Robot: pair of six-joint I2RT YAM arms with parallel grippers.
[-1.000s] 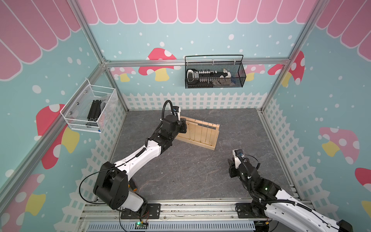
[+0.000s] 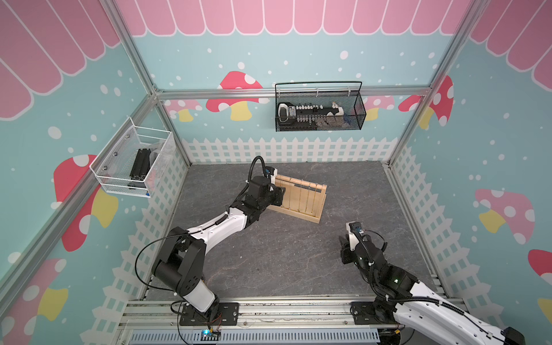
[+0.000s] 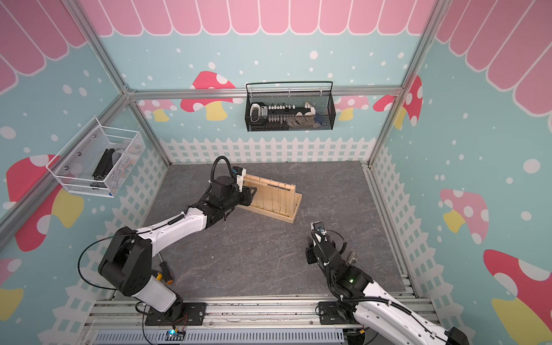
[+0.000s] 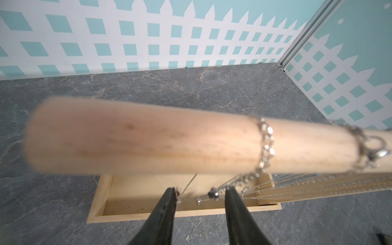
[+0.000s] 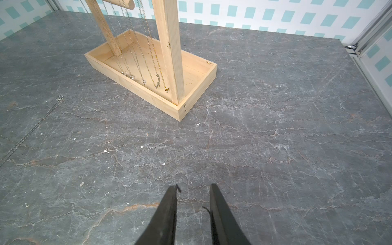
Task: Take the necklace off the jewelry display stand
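Several thin chains hang from the round rod of the wooden display stand (image 2: 309,214). In the left wrist view the rod (image 4: 151,134) crosses close to the camera, with one silver necklace (image 4: 267,143) looped over it. That chain runs down to a dark end piece seen between the fingertips of my left gripper; whether they touch it I cannot tell. Those fingers are apart. Further right, other chains (image 4: 326,185) hang close together. My right gripper stands open over bare table at the front right, well away from the stand (image 5: 171,53).
A loose chain (image 5: 30,132) lies on the table in front of the stand. A screwdriver-like tool (image 3: 166,273) rests by the left arm's base. Wire baskets (image 2: 320,115) hang on the back and left walls. The table's middle is clear.
The left arm has shifted right and slightly down along the stand, its elbow moving right as well. My right arm stays put, and the stand has not moved.
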